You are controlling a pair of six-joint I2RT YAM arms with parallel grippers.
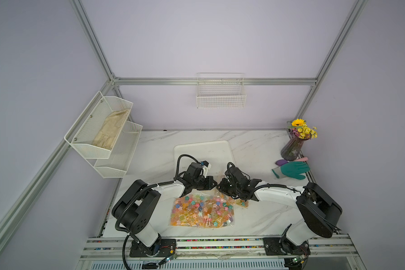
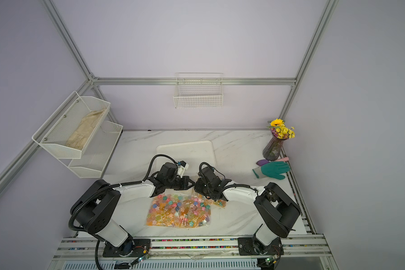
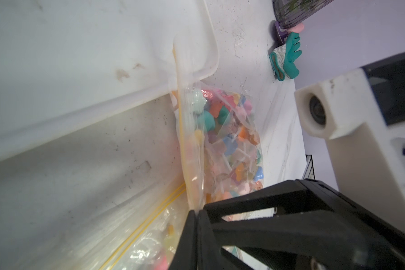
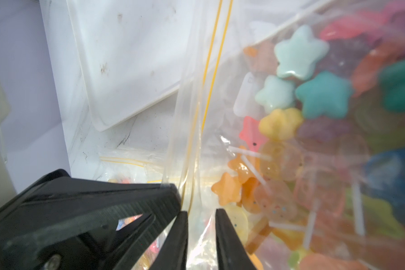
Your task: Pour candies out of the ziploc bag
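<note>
A clear ziploc bag [image 4: 274,148] with yellow zip lines hangs upright between my grippers, full of star-shaped and other colourful candies. My left gripper is shut, with the bag's thin top edge running into its fingertips. Close against that same edge, my right gripper stands part open; a gap shows between its fingertips, in front of the clear film. Whether film lies inside that gap is hard to tell. In the top left view both grippers meet nose to nose above the table, and the arms hide much of this bag.
A white tray [image 1: 202,149] lies just behind the grippers. In front, a large candy-filled bag [image 1: 198,213] lies flat on the table. A vase of flowers [image 1: 293,147] and a teal glove [image 1: 295,170] sit at the far right. The table's right middle is free.
</note>
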